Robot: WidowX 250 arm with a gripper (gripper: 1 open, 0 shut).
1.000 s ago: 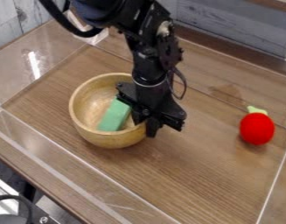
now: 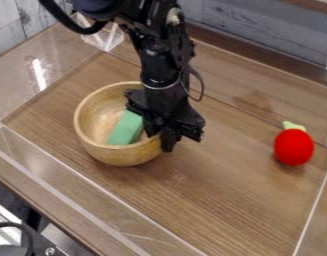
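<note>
A wooden bowl (image 2: 102, 152) sits on the table's left-middle, holding a light green block (image 2: 126, 127). My black gripper (image 2: 163, 135) is over the bowl's right side, its fingertips down at the rim. What is between the fingers is hidden by the gripper's body; it may be on the rim, but I cannot tell for sure.
A red tomato-like object (image 2: 294, 147) with a pale green top lies at the right. A clear plastic piece is at the back left. The front and middle-right of the wooden table (image 2: 219, 205) are free.
The bowl has shifted slightly left, with my gripper moving along with it.
</note>
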